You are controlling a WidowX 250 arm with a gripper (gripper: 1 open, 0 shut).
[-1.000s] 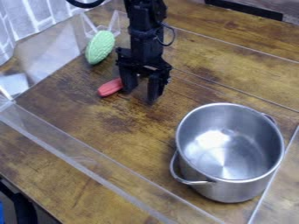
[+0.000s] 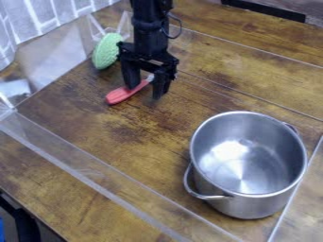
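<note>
My black gripper (image 2: 146,76) hangs at the upper middle over a red object (image 2: 124,94), long and slim, lying on the wooden table with a pale end reaching under the fingers. I cannot tell whether the fingers are open or closed on it. A green oval object (image 2: 106,49) lies just behind, at the left of the gripper.
A large steel pot (image 2: 247,163) with side handles stands at the front right. A clear plastic edge (image 2: 76,156) runs round the left and front of the work area. The middle and back right of the wooden table (image 2: 240,66) are clear.
My gripper has shifted slightly left, so that more of the red object's length shows and the green object is partly behind the arm.
</note>
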